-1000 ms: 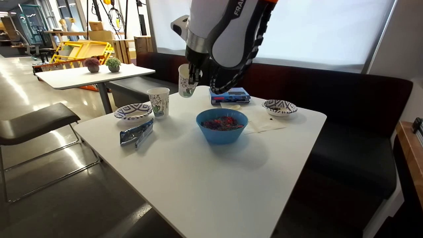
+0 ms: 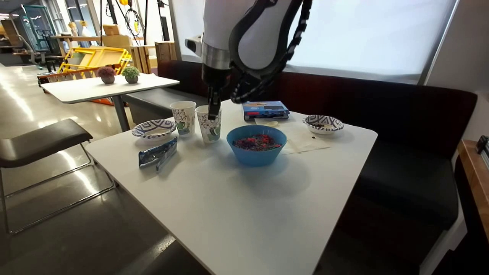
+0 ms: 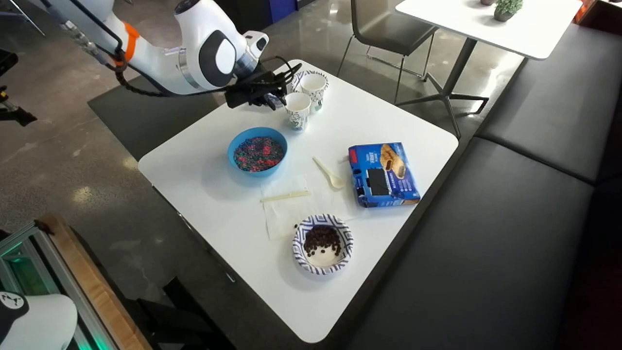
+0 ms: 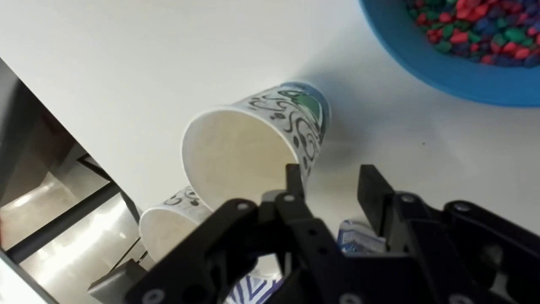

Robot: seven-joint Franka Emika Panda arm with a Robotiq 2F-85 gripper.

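Upright on the table stands a patterned paper cup [image 2: 210, 130], empty inside in the wrist view, where its rim and patterned side [image 4: 291, 114] show. My gripper is at the rim, its fingers parted with a clear gap between them. One finger [image 4: 293, 177] overlaps the cup's edge; whether it is inside or above the rim I cannot tell. The other finger [image 4: 373, 185] is off to the right, apart from the cup. A second paper cup [image 3: 315, 85] stands close beside the first.
A blue bowl [image 3: 232, 157] of coloured pebbles is near the cup. Around are a foil wrapper [image 2: 157, 154], patterned bowl [image 2: 153, 128], blue box [image 3: 383, 175], spoon [image 3: 330, 174] and bowl of dark beans [image 3: 298, 248]. The table's front part [image 2: 256, 215] is bare.
A second ago the cup hung tilted in the air at my gripper. Now it has come down onto the table beside the other cup, and my gripper has lowered with it and opened.
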